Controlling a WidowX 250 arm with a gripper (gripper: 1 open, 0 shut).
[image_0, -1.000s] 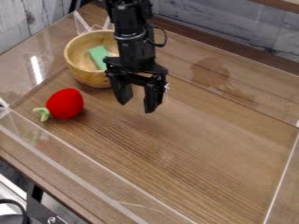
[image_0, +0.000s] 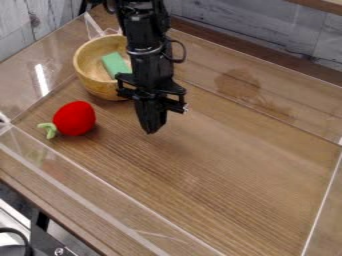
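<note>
The black robot arm reaches down from the top centre of the camera view to its gripper, which hangs over the wooden table. The gripper looks shut, with nothing visible between its dark fingers. To its lower left lies a red round object with a green tip, apart from the gripper. Behind the arm at the upper left, a yellow bowl holds a green block, partly hidden by the arm.
The right side and front of the table are clear. A dark object shows at the lower left corner. The table's edge runs along the top right.
Since a second ago the gripper has drawn its parts together into a narrower, downward-pointing shape and shifted slightly left. The bowl and red object look unmoved.
</note>
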